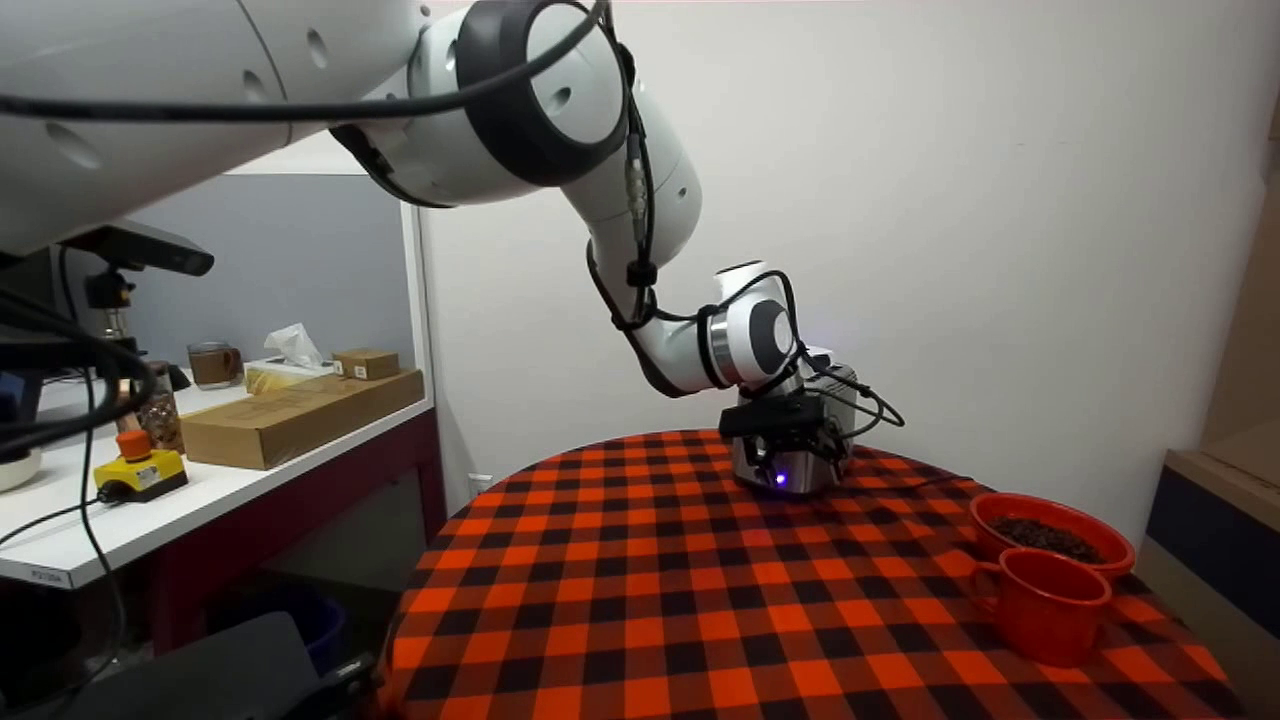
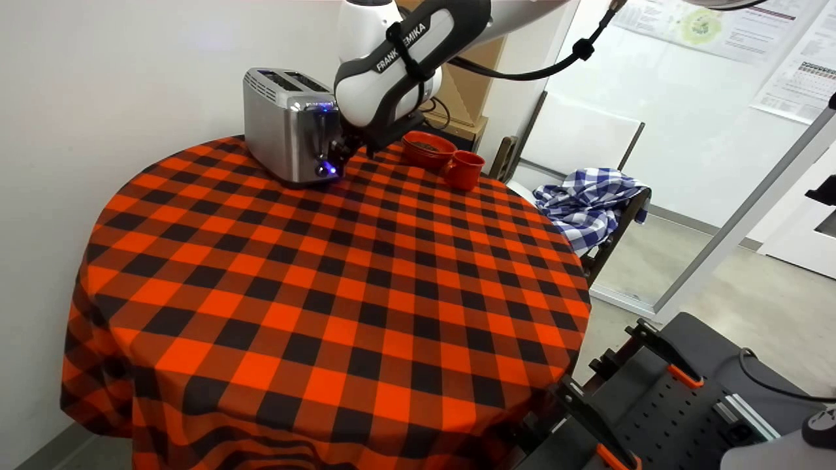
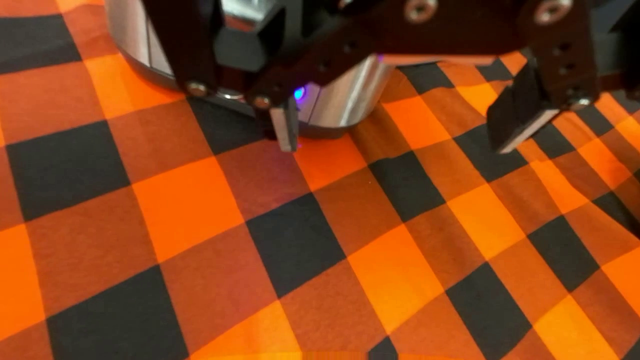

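A silver two-slot toaster (image 2: pixel 270 129) stands upright on the checked table near the wall. My gripper is right at its front end, with the fingers (image 3: pixel 285 129) spread wide apart. In the wrist view, one finger overlaps the toaster's lower front beside a glowing blue light (image 3: pixel 299 93), while the other is out past the toaster's side, over the cloth. Nothing shows between the fingertips. Whether any part of the gripper touches the toaster or its lever, I cannot tell, since the gripper body covers much of that end.
Off to the toaster's side, near the table's edge, sit a red mug (image 1: pixel 1050 606) and a red bowl (image 1: pixel 1002 510) with dark bits inside. A dark cord (image 1: pixel 924 482) trails from the toaster area. Most of the red-and-black tablecloth (image 2: pixel 329 313) is bare.
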